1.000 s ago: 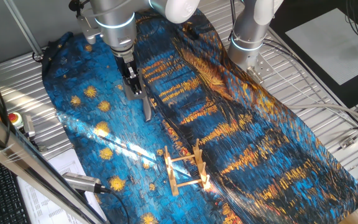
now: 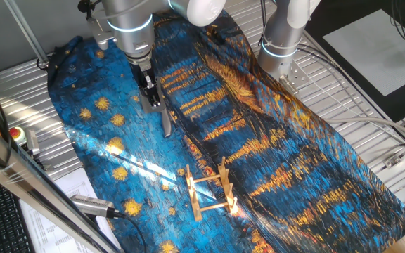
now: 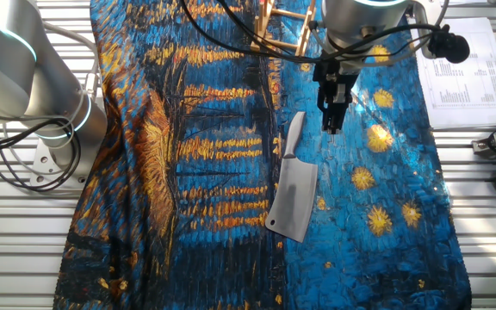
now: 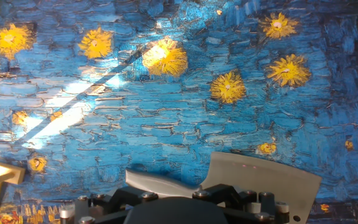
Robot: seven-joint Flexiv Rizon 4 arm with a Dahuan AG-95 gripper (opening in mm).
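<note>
A metal cleaver (image 3: 296, 196) lies flat on the blue and orange painted cloth (image 3: 360, 258), its blade toward the near side of exterior view 2 and its grey handle toward the wooden rack. Black and pointing down, my gripper (image 3: 334, 129) hangs to the right of the handle in that view, apart from the cleaver. In exterior view 1 the gripper hides much of the blade, while the handle (image 2: 166, 124) shows below it. The wrist view has the cleaver blade (image 4: 260, 177) at the bottom, partly covered by the gripper's dark linkages. Whether its fingers are apart is unclear.
A small wooden rack (image 2: 196, 200) stands on the cloth beyond the handle end. My own arm's grey column (image 2: 280, 53) rises at the cloth's far edge. Cables, papers (image 2: 65, 211) and a keyboard (image 2: 0, 221) lie off the cloth. Open cloth surrounds the cleaver.
</note>
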